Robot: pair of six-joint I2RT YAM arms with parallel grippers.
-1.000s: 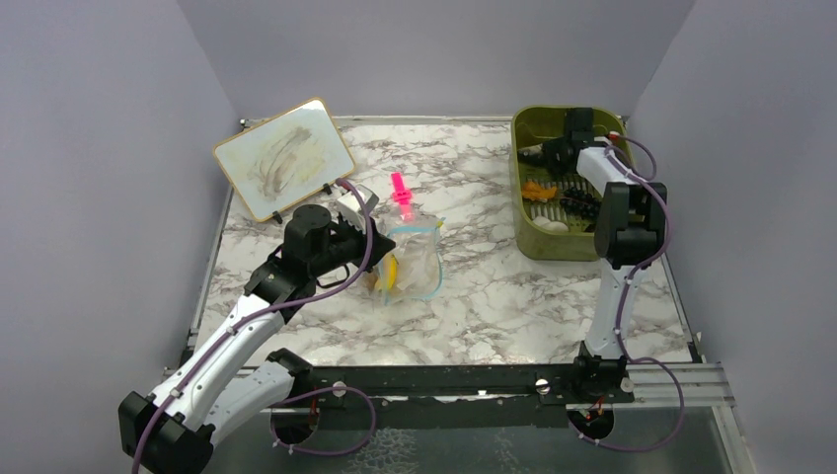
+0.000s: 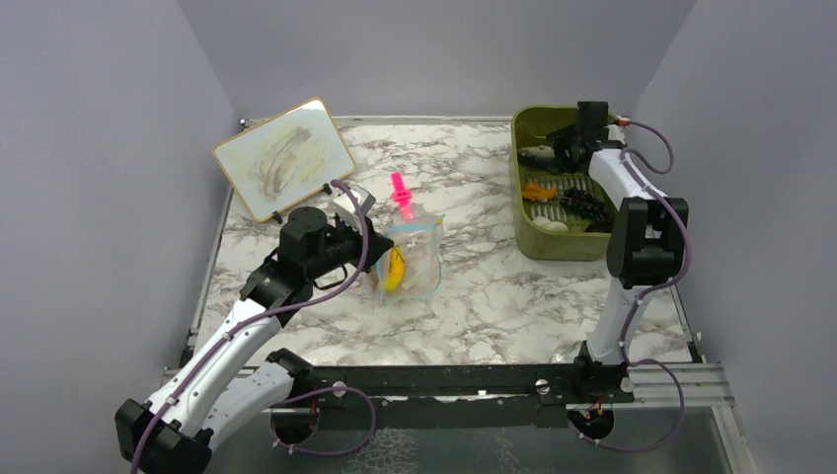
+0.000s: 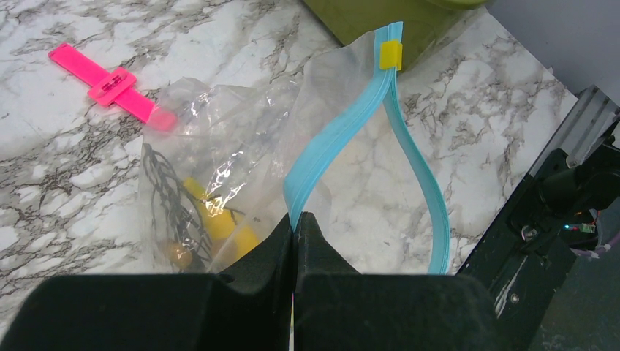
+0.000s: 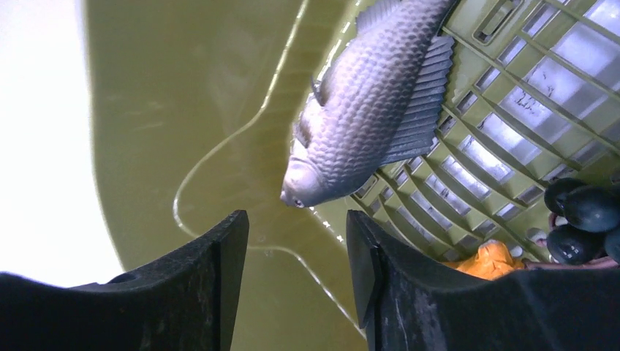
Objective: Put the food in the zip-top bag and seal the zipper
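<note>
A clear zip top bag (image 3: 256, 139) with a light-blue zipper band stands with its mouth spread apart, a yellow slider (image 3: 390, 55) at the band's far end. Shut on the bag's rim is my left gripper. Inside the bag a yellow food piece (image 3: 219, 223), a small brown round item (image 3: 179, 254) and dark strands show through the plastic. Over in the green bin, my right gripper has its fingers apart with nothing between them. A grey fish (image 4: 365, 110) lies against the bin's wall, just beyond those fingertips.
The green bin (image 2: 561, 247) at the back right also holds an orange food piece (image 4: 493, 259), dark grapes (image 4: 585, 212) and white items (image 2: 550, 225). A pink strap (image 3: 95, 77) lies beside the bag. A whiteboard (image 2: 284, 158) leans at the back left. Between bag and bin the table is clear.
My right arm has shifted to the right and slightly back over the bin, uncovering more of the fish. The left arm and the bag have hardly moved.
</note>
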